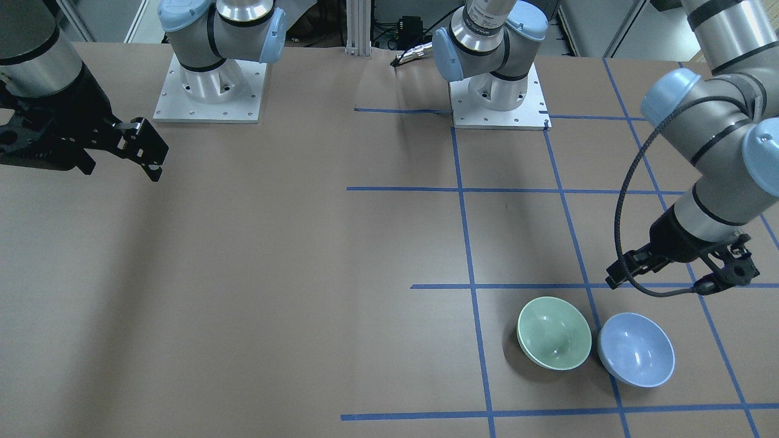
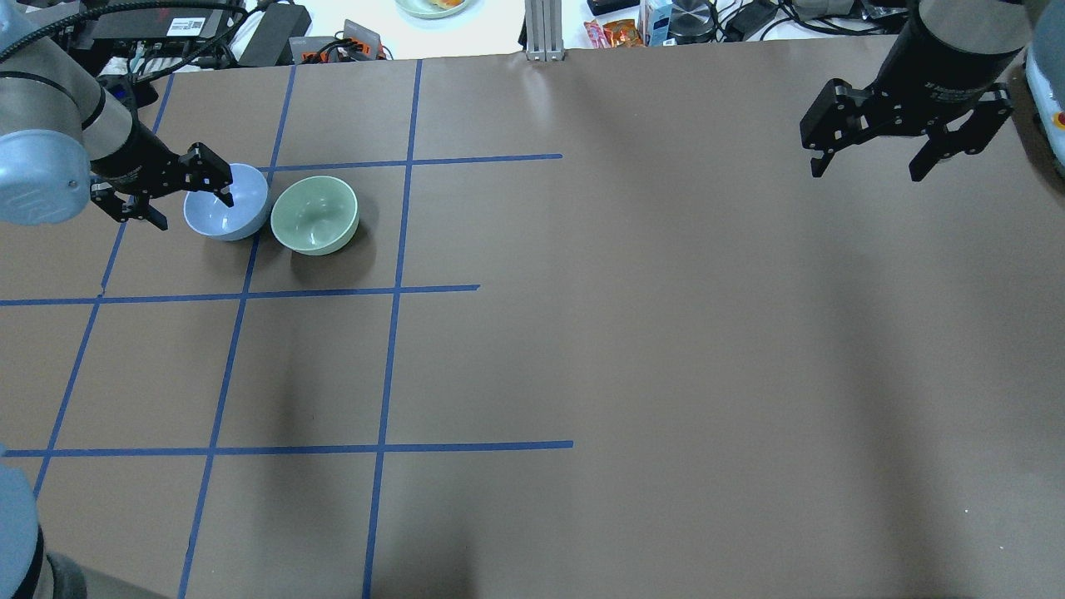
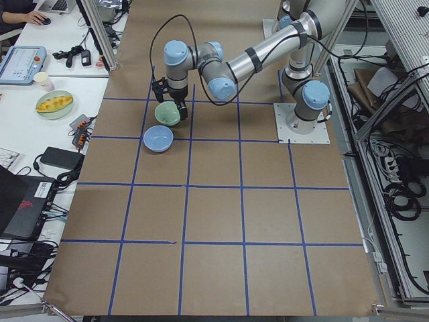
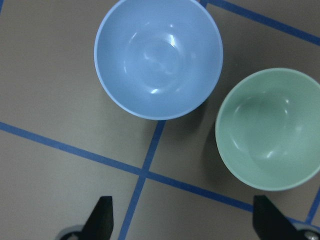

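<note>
A pale green bowl [image 1: 553, 336] and a light blue bowl [image 1: 636, 353] sit side by side on the taped table, both empty. In the front view my black gripper [image 1: 661, 274] hangs above and behind them. From the top it is at the left, near the blue bowl [image 2: 225, 215]. In the wrist view both bowls show below, the green bowl [image 4: 267, 130] on the right, with two dark fingertips at the lower corners, apart and with nothing between them.
Other arms stand at the edges, one with a black gripper [image 1: 131, 149] at the front view's left. The middle of the table [image 2: 649, 329] is clear. Cables and items crowd beyond the edge.
</note>
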